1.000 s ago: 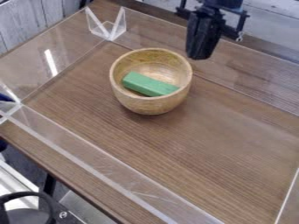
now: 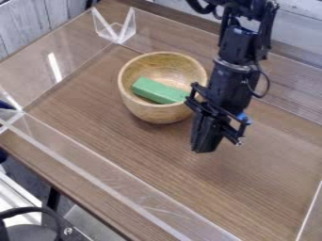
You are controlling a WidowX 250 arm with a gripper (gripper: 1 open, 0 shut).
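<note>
My gripper (image 2: 201, 139) hangs at centre right, pointing down over the wooden table, just to the right of a round wooden bowl (image 2: 136, 71). The fingers look close together, with nothing visible between them. A green block (image 2: 158, 92) lies tilted inside the bowl, its right part close beside the arm. Whether the gripper touches the table is unclear.
A small clear angular object (image 2: 115, 26) stands at the back left. Black parts (image 2: 32, 226) show at the bottom left corner. The front and right of the wooden table (image 2: 176, 193) are clear.
The arm has come down and forward from the back right, from above the bowl's level to beside and in front of it. The bowl and block look unmoved.
</note>
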